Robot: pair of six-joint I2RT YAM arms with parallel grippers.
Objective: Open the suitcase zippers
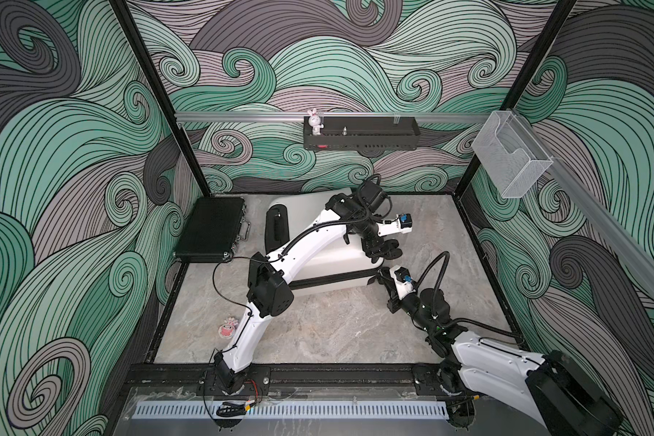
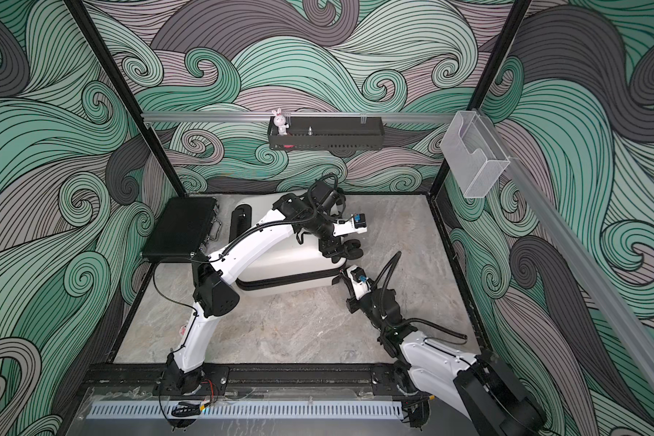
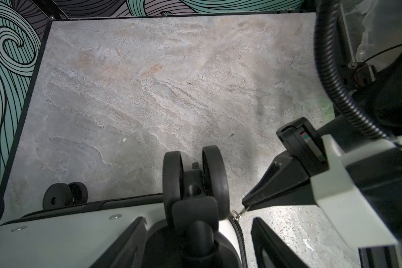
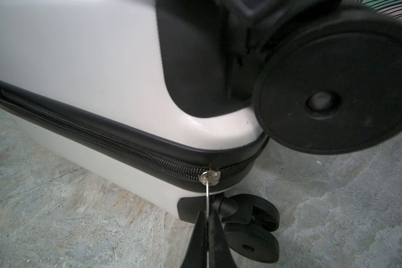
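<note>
The white suitcase lies flat on the grey floor, a black zipper band running round its side. At the near right corner sits a silver zipper slider. My right gripper is shut on its thin metal pull tab, which stands out straight from the slider. Over the wheel end, my left gripper is open. A black double wheel appears between its fingers in the left wrist view; whether they touch it cannot be told. The left arm hides part of the lid.
Wheels jut from the suitcase's right end, close to my right gripper. A black case lies at the left. A small pink figure sits at the front left. Bare floor extends beyond the wheels.
</note>
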